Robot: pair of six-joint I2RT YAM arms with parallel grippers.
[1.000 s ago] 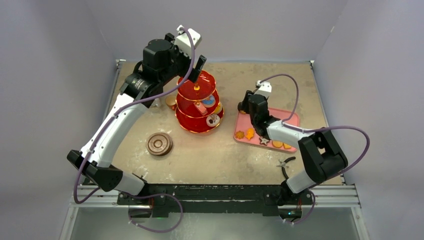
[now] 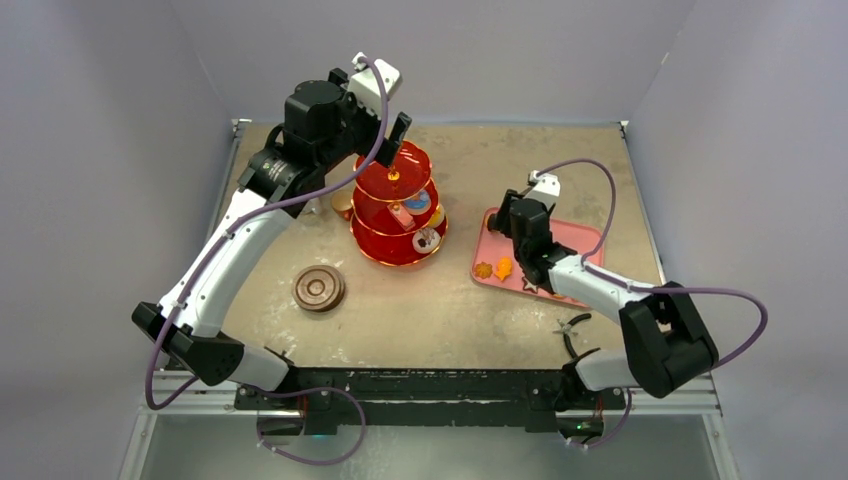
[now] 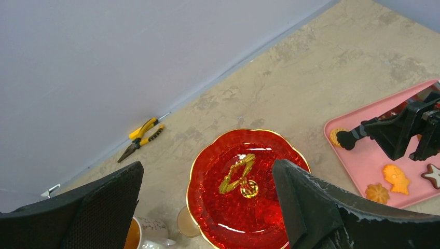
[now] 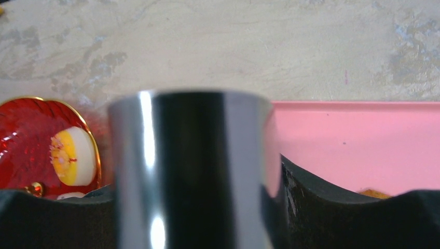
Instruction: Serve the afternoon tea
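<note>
The red three-tier stand (image 2: pixel 394 172) stands left of centre. A donut (image 2: pixel 426 240) and a pink cake (image 2: pixel 401 217) sit on its lower tiers, while its top plate (image 3: pixel 244 194) is bare. Over that plate my left gripper (image 2: pixel 372 140) is open, with nothing between its fingers. At the far left part of the pink tray (image 2: pixel 572 236) is my right gripper (image 2: pixel 500 222). A pair of shiny metal tongs (image 4: pixel 194 171) fills the space before its fingers in the right wrist view; they grip it. Star, fish and flower biscuits lie on the tray.
A stack of brown coasters (image 2: pixel 319 288) lies front left. A cup (image 3: pixel 151 232) stands beside the stand. Yellow pliers (image 3: pixel 141 136) lie by the back wall, and black pliers (image 2: pixel 570 335) at front right. Open table separates stand and tray.
My right gripper has moved a little to the right and toward the front. The tray has shifted slightly to the right along with its biscuits. The left arm looks nearly still.
</note>
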